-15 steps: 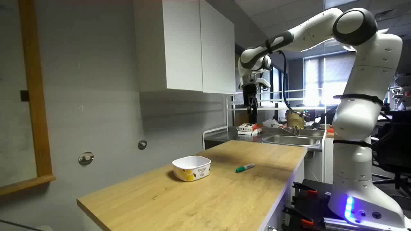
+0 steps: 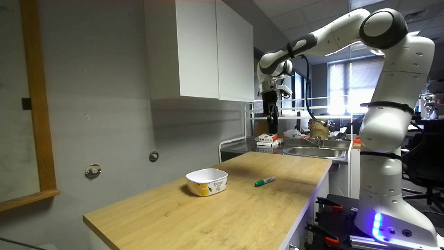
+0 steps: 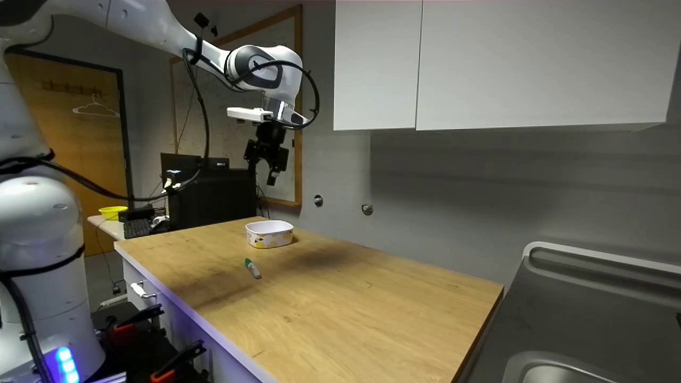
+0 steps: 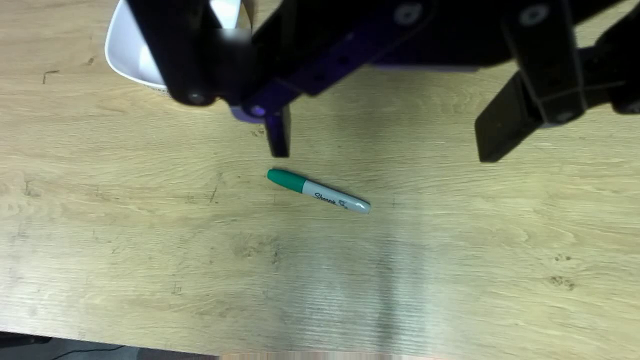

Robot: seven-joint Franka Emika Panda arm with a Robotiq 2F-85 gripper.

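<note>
A marker (image 4: 319,191) with a green cap and grey body lies flat on the wooden counter, clear of everything around it. Beside it, nearer the wall, stands a white bowl (image 2: 207,182) with a lemon pattern; its visible inside looks empty in the wrist view, though the fingers hide part of it. High above the counter hangs my gripper, pointing down. Its two fingertips (image 4: 277,135) are wide apart with only bare counter seen between them, so it is open and holds nothing. The marker (image 3: 252,268) is well below it.
White cabinets (image 2: 208,50) hang on the wall above the counter's far side. A metal sink (image 2: 315,151) and a small box (image 2: 267,138) are past the counter's end. Much of the wooden counter (image 3: 357,300) is bare.
</note>
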